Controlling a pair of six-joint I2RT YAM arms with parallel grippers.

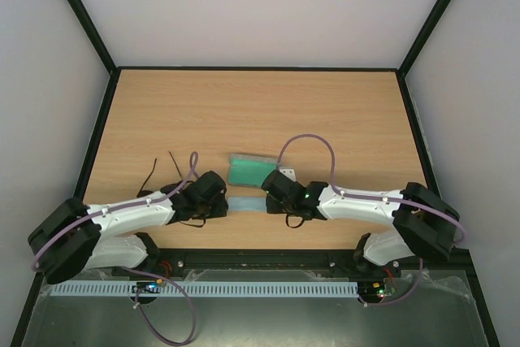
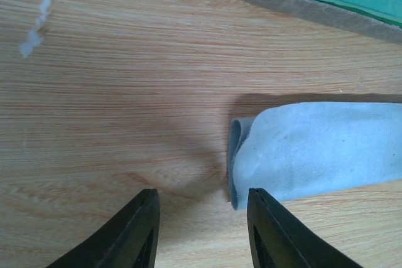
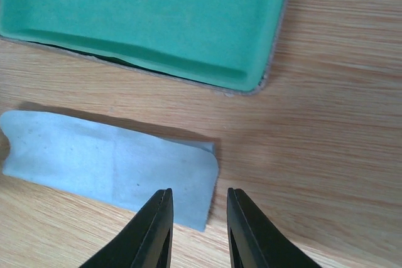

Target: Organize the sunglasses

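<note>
A green sunglasses case lies open on the table, its lined interior filling the top of the right wrist view. Below it lies a folded light blue cloth, also called the cloth strip. My left gripper stands open at the cloth's left end, with nothing between its fingers. My right gripper is at the cloth's other end, its fingertips apart but closer together, empty. Thin dark shapes like glasses temples show behind the left arm; the rest of them is hidden.
The wooden table is clear across its back half and to the right of the case. Dark frame rails border it, with walls beyond.
</note>
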